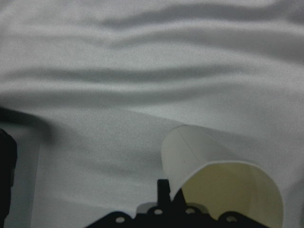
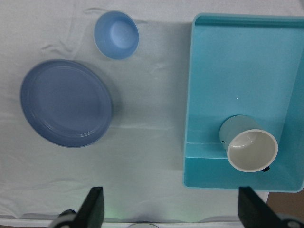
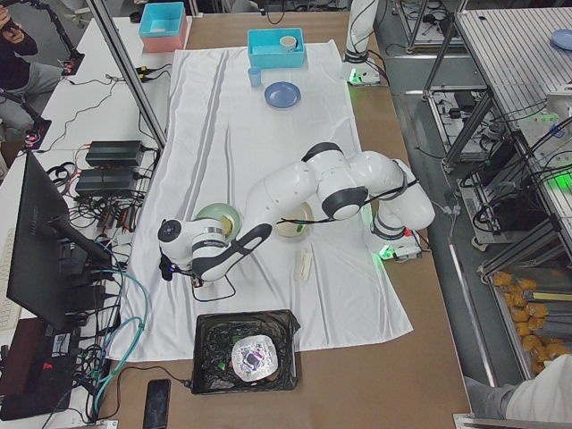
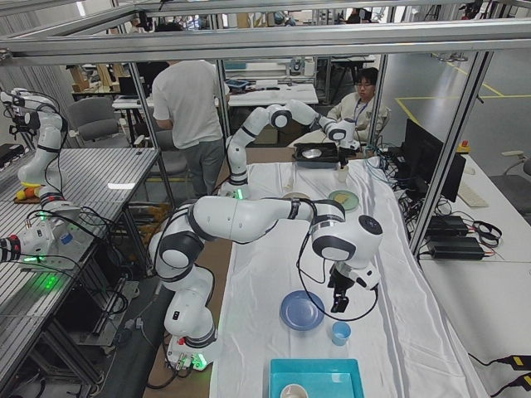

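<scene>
In the left wrist view, my left gripper [image 3: 183, 273] is low over the cloth, holding a white paper cup [image 1: 187, 147] upright by its rim. My right gripper [image 4: 340, 294] stands open above the far end, nothing between its fingers. Below it are a blue plate [image 2: 66, 102], a small blue cup [image 2: 116, 35] and a turquoise bin [image 2: 242, 61] with a mug [image 2: 232, 130] standing inside.
A green plate [image 4: 343, 197], a cream dish [image 3: 295, 228] and a black tray [image 3: 206, 357] with foil are at the left arm's end. A monitor [image 3: 54, 250] and cables line one side. The cloth's middle is fairly clear.
</scene>
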